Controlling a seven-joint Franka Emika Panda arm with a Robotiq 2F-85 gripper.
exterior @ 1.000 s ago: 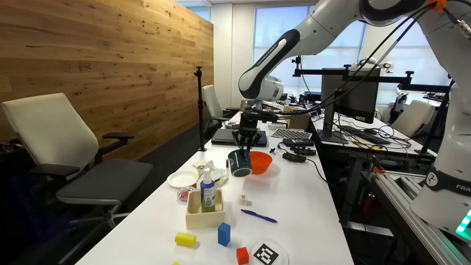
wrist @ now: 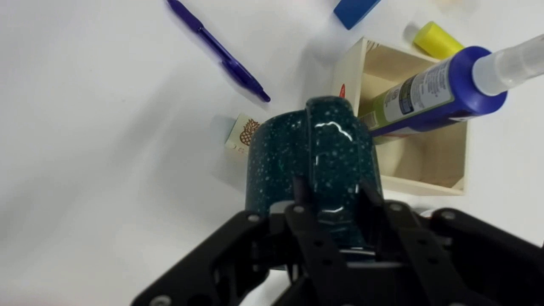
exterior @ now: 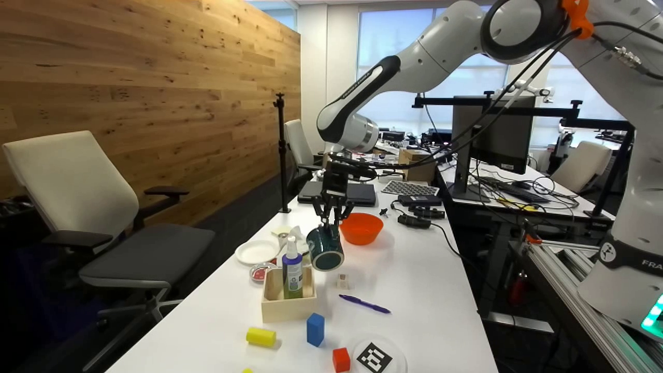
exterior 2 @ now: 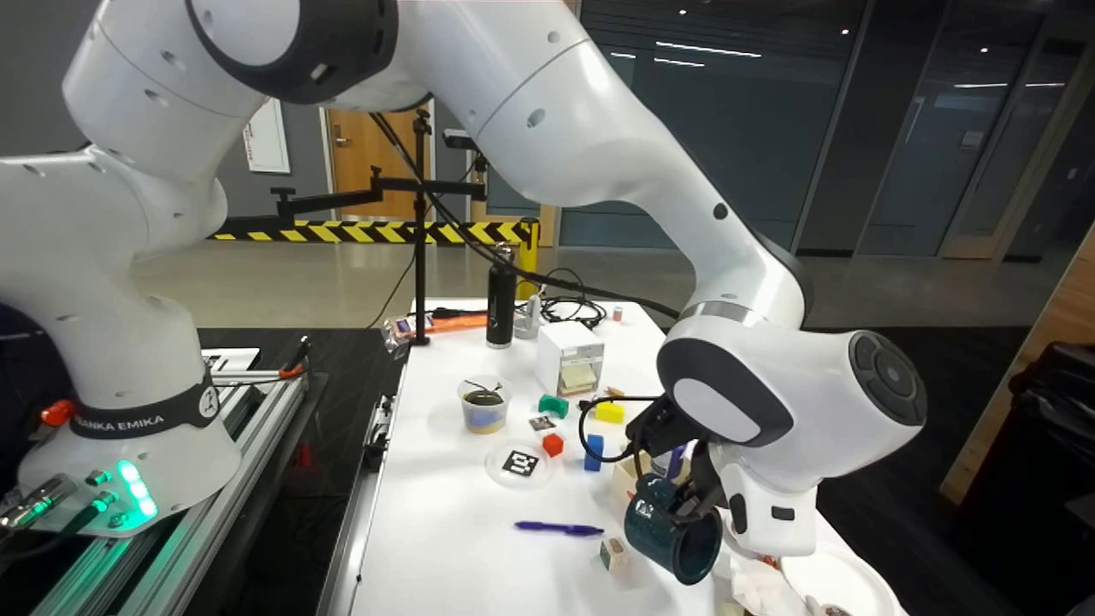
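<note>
A dark green speckled mug (exterior: pixel 326 248) hangs tilted above the table, and my gripper (exterior: pixel 333 218) is shut on it. In the wrist view the mug's handle (wrist: pixel 334 153) runs up between the fingers, with the mug's body to its left. Exterior view 2 shows the mug (exterior 2: pixel 657 525) leaning, clear of the table. Just beyond it lies a small cube with a pineapple print (wrist: pixel 243 133). On the mug's right in the wrist view is a wooden box (wrist: pixel 427 186), in which a purple-and-green spray bottle (wrist: pixel 415 97) stands.
An orange bowl (exterior: pixel 361 229) stands behind the mug, a white plate (exterior: pixel 256 252) to its left. A purple pen (exterior: pixel 364 304), blue block (exterior: pixel 315 329), yellow cylinder (exterior: pixel 261 336) and red cube (exterior: pixel 341 359) lie toward the front. The table's right side is largely clear.
The arm has carried the mug left and toward the camera in exterior view 1, away from the orange bowl and closer to the wooden box. The mug leans at a different angle.
</note>
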